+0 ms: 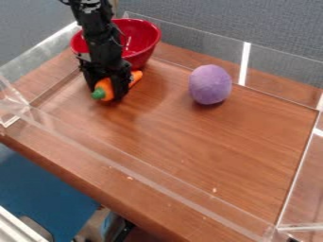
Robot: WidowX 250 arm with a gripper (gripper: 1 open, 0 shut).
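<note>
My black gripper [110,81] is low over the wooden table at the upper left, its fingers around an orange carrot [135,77] with a green top that lies on the table; whether the fingers are shut on it is hard to tell. Just behind the gripper is a red bowl [142,38], partly hidden by my arm. A purple round object [210,84] sits to the right of the gripper, apart from it.
The wooden table [190,161] is clear across its middle and front. Clear plastic edging borders it, with a grey wall behind and a blue floor at the lower left.
</note>
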